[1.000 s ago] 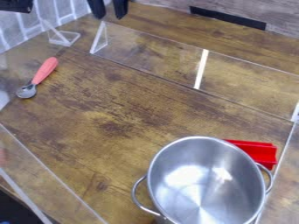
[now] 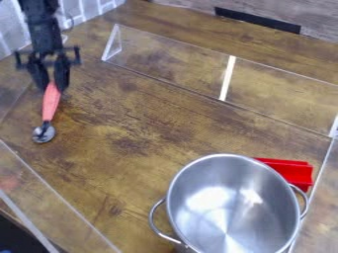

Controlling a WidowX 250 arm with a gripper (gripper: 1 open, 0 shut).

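Note:
My gripper (image 2: 49,71) is at the left of the view, shut on the pink-red handle of a tool (image 2: 50,102) with a round metal head. The tool hangs below the fingers, its head (image 2: 42,131) low over or on the wooden table; which of these, I cannot tell. A large steel pot (image 2: 232,206) with two side handles stands at the lower right.
A red object (image 2: 290,169) lies behind the pot on the right. Clear panels border the table (image 2: 158,119) at the back and sides. The middle of the table is clear.
Over the last second my gripper came down at the left and the tool moved forward and turned more upright. Its fingers have since closed on the handle.

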